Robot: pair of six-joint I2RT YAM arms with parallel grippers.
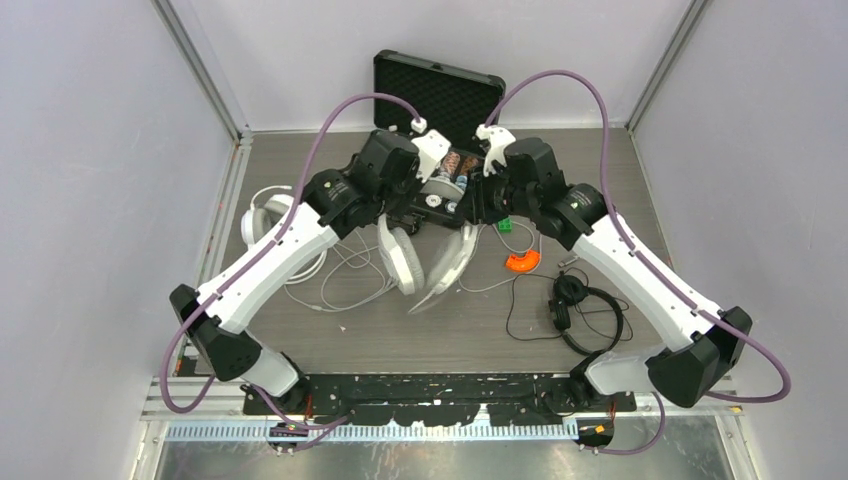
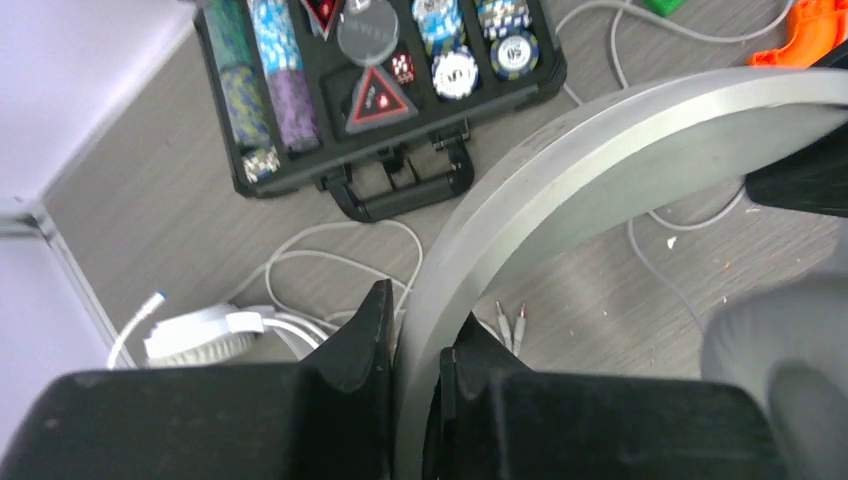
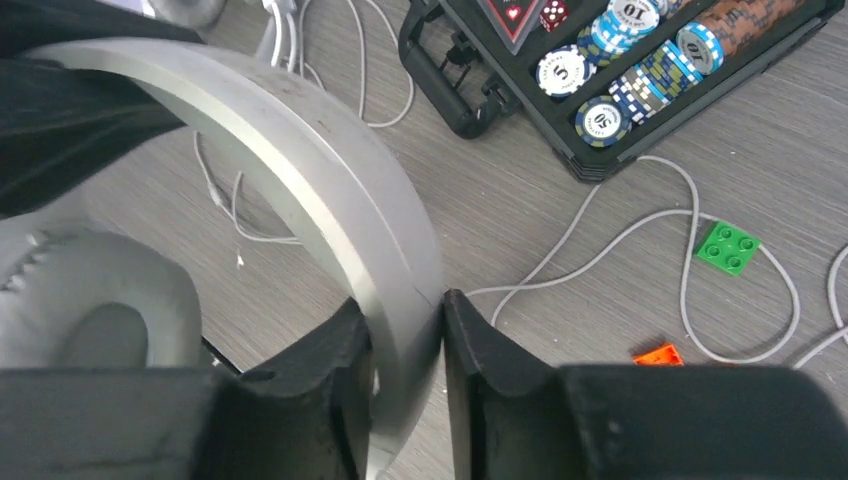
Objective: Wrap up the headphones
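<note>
A white headset [image 1: 400, 255] hangs between my grippers over the table, its cups low, the band partly hidden in the top view. My left gripper is shut on one side of the grey-white band [image 2: 600, 170]. My right gripper grips round the other side of the band [image 3: 300, 150]; whether it is fully closed is hard to tell. In the right wrist view a cushioned cup [image 3: 170, 310] shows at lower left.
An open poker-chip case [image 2: 300, 150] lies at the back, with loose white cables, a green brick [image 3: 728, 247] and an orange piece [image 1: 523, 261]. A second white headset [image 1: 255, 225] lies left, black headphones [image 1: 568, 290] right.
</note>
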